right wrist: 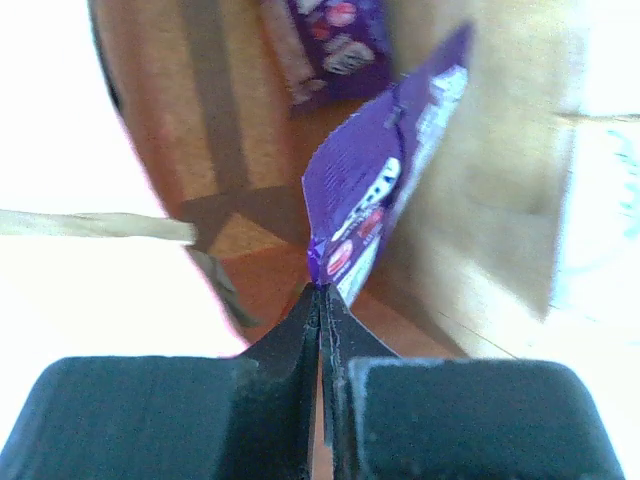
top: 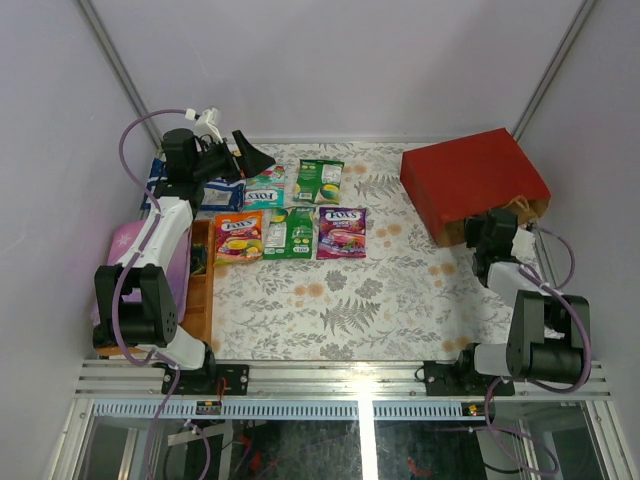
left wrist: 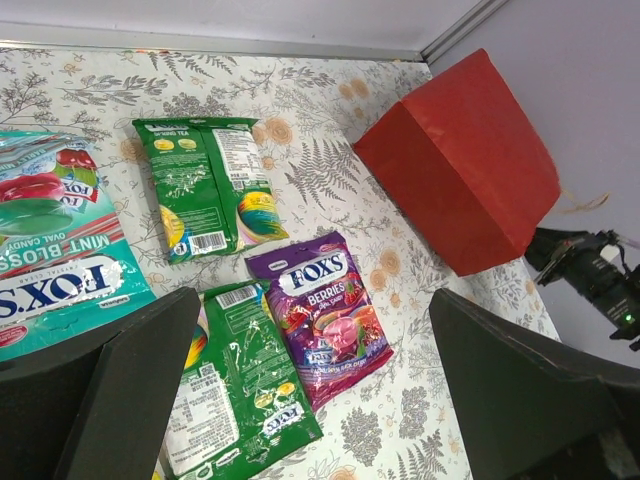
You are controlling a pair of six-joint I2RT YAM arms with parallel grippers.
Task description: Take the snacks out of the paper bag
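A red paper bag (top: 465,175) lies on its side at the right of the table, its opening toward my right arm. At that opening, my right gripper is shut on the edge of a purple snack pack (right wrist: 365,180). Deeper in the bag sits another purple pack (right wrist: 345,45). My left gripper stands open at the left, nothing between its fingers. Below it lie packs on the cloth: a purple one (left wrist: 325,310), green ones (left wrist: 210,185) and a teal one (left wrist: 65,250). An orange pack (top: 237,238) shows in the top view.
Blue packs (top: 222,195) lie behind the orange one, partly hidden by the left arm. A wooden tray (top: 199,300) stands at the left edge, with a pink box (top: 178,275) beside it. Bare patterned cloth (top: 350,310) fills the middle and front.
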